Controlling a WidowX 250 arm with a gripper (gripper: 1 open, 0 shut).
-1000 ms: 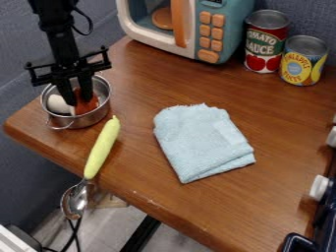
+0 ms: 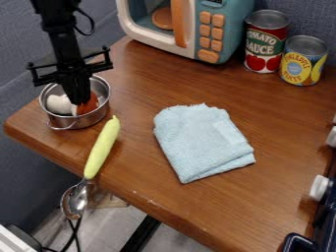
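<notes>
The black gripper (image 2: 79,94) reaches down into a steel pot (image 2: 67,120) at the table's left side, over a white item (image 2: 59,104) and an orange-red item (image 2: 88,107). Whether its fingers are shut or holding either item cannot be made out. A yellow-handled steel spoon (image 2: 100,153) lies at the front edge, its bowl hanging over the edge. A folded pale blue cloth (image 2: 202,143) lies mid-table.
A toy microwave (image 2: 182,27) stands at the back, beside a tomato can (image 2: 264,42) and a yellow-label can (image 2: 302,61). A dark appliance (image 2: 316,202) lines the right edge. The table's centre-back is clear.
The gripper has shifted very slightly at the pot over the last second; nothing else has visibly moved.
</notes>
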